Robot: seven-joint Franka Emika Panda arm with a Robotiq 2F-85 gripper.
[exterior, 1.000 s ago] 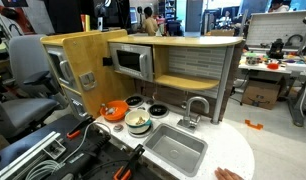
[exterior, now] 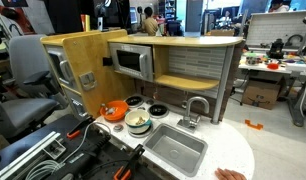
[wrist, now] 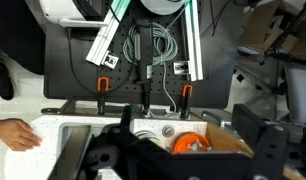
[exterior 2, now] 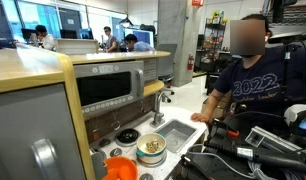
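In the wrist view, my gripper points down over the front edge of the counter, its dark fingers spread well apart. I see nothing held between them. An orange bowl (wrist: 191,142) is partly hidden behind the gripper's body. In exterior view 1, a pale round pot (exterior: 138,121) with something in it stands left of the sink (exterior: 176,148). The orange bowl (exterior: 115,110) lies farther left, close to the pot. Exterior view 2 shows the same pot (exterior 2: 151,148) and the orange bowl (exterior 2: 119,168) below the microwave.
A silver microwave (exterior: 132,61) sits under the wooden shelf (exterior: 178,41). The faucet (exterior: 193,111) rises behind the sink, which looks empty. A person's hand (wrist: 15,133) rests on the white counter, whose right part is otherwise clear. Cables (wrist: 158,45) lie on the dark robot table.
The person's hand at the counter's front right has shifted slightly. The pot, orange bowl and sink area look unchanged.
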